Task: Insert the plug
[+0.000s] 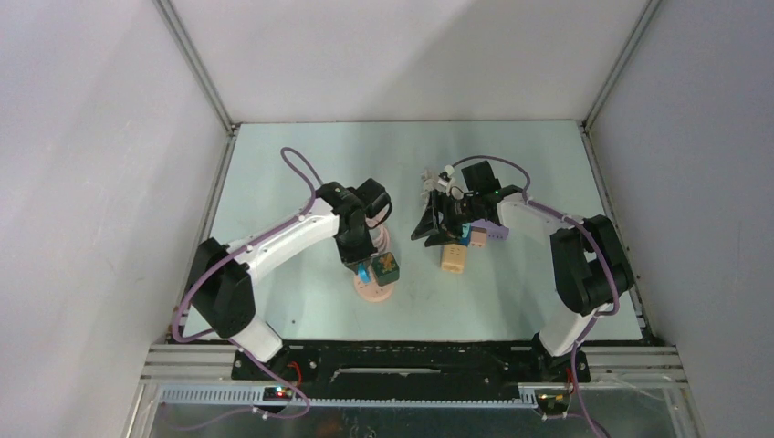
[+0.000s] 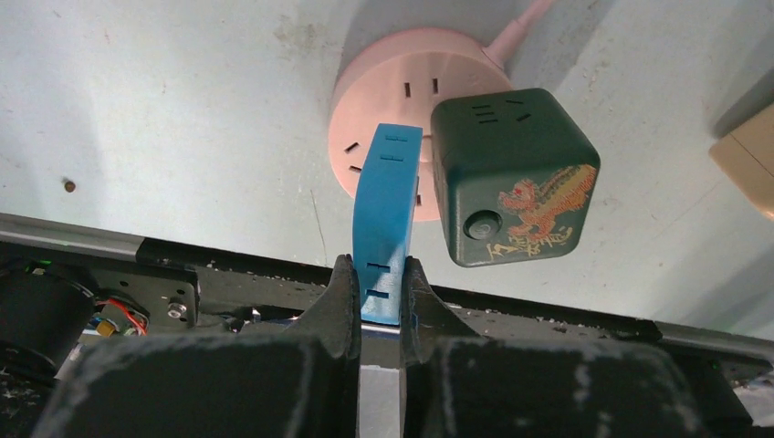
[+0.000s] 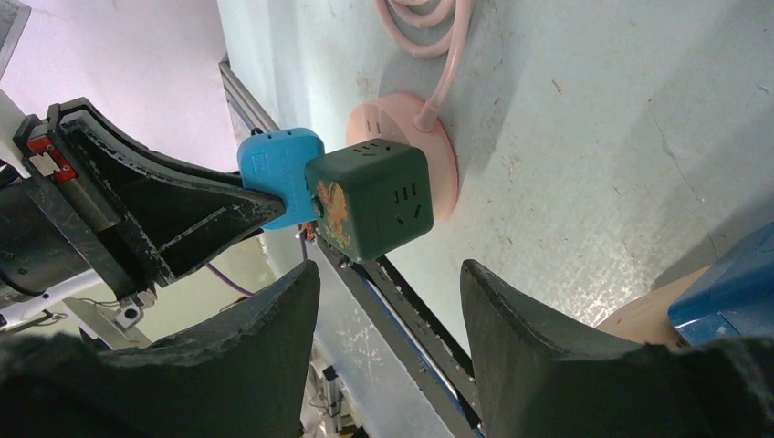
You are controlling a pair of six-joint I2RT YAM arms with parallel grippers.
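A blue socket block [image 2: 385, 210] is held in my left gripper, shut on it, over the round pink power strip [image 2: 374, 87] with its pink cord. A dark green cube [image 2: 516, 178] with a tiger picture sits at the strip's right side, beside the blue block. Whether the blue block is seated in the strip cannot be told. In the right wrist view my right gripper hangs open, nothing between its fingers, facing the strip from the right.
A tan block [image 1: 453, 258], a purple block [image 1: 496, 230] and a blue block [image 3: 730, 292] lie near my right gripper. The table's left side is clear; its front rail runs close below the strip.
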